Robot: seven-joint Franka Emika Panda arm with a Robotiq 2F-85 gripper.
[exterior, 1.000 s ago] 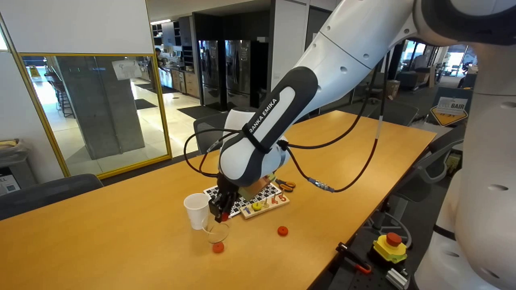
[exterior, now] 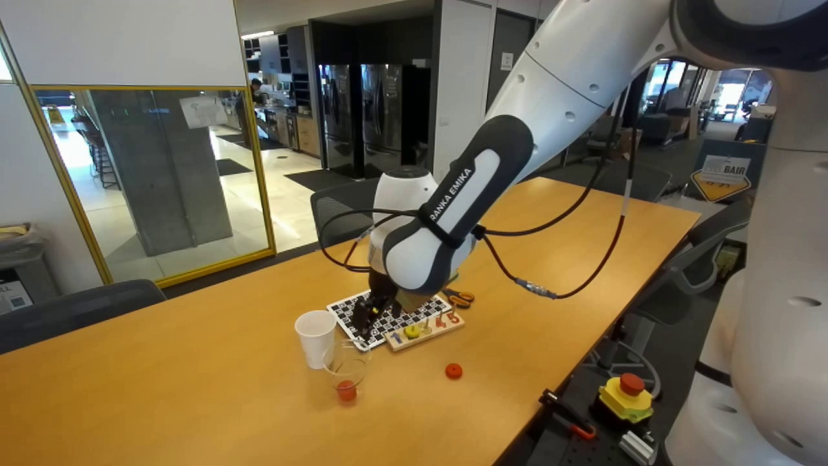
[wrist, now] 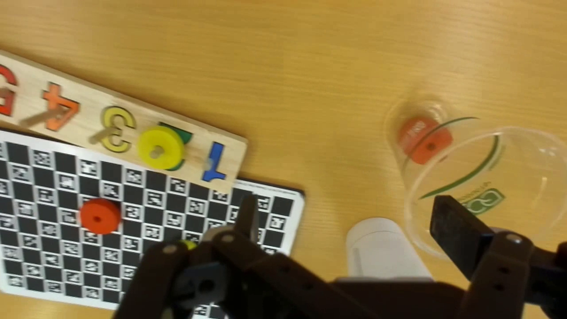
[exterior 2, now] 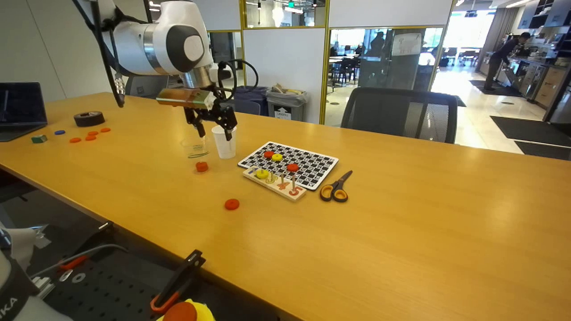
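Note:
My gripper (exterior 2: 215, 131) is open above the table, its fingers wide apart and nothing between them. A clear plastic cup (wrist: 478, 186) stands near the right finger (wrist: 452, 223) in the wrist view. Red pieces (wrist: 425, 140) show through its wall near the bottom; they look stacked in exterior view 2. Beside it is a white cup (exterior: 315, 338), partly hidden by the gripper in the wrist view. A wooden peg board (wrist: 79, 114) with numerals carries a yellow disc (wrist: 161, 147) on one peg. Another red disc (exterior: 454, 370) lies alone on the table.
Under the peg board's edge lies a checkered board (exterior 2: 310, 166) holding red discs (exterior 2: 292, 167) and a yellow disc (exterior 2: 276, 157). Scissors (exterior 2: 334, 190) rest beside it. Tape (exterior 2: 89, 118), a laptop (exterior 2: 21, 112) and several small pieces sit farther off. The table's right side is clear in exterior view 2.
The gripper has moved up and away from the clear cup, toward the checkered board. The red piece at its fingers is gone from there, and the red in the clear cup looks taller.

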